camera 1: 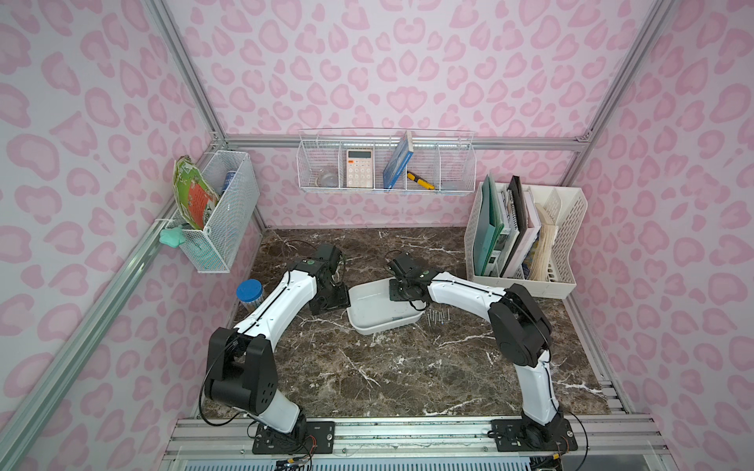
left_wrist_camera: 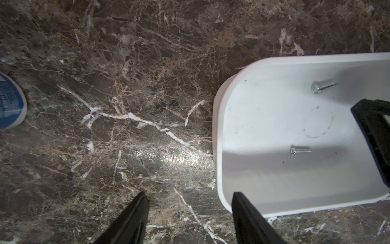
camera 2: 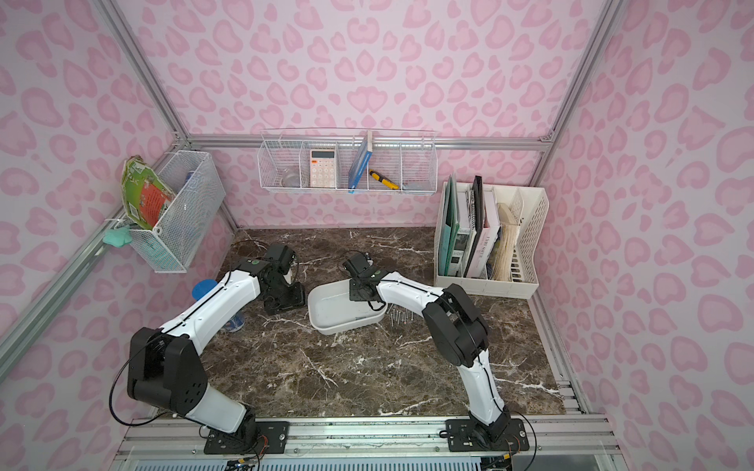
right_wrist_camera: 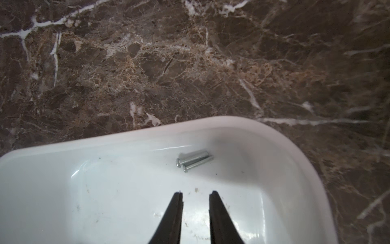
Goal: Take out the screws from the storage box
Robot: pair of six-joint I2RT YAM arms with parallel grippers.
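Observation:
The white storage box [camera 1: 377, 318] sits on the dark marble table between my two arms. A pair of silver screws [right_wrist_camera: 194, 159] lies side by side near the box's back wall. Another lone screw [left_wrist_camera: 299, 149] rests toward the front of the box floor in the left wrist view. Over the right half of the box hangs my right gripper, its fingers a little apart with nothing between them, the screw pair just beyond the tips. Left of the box, my left gripper is open and empty, one finger beside the box's front left corner.
Several screws [camera 1: 437, 315] lie in a row on the table right of the box. A blue-lidded jar [camera 1: 249, 290] stands behind the left forearm. A white file rack [camera 1: 514, 284] fills the back right. The table's front is clear.

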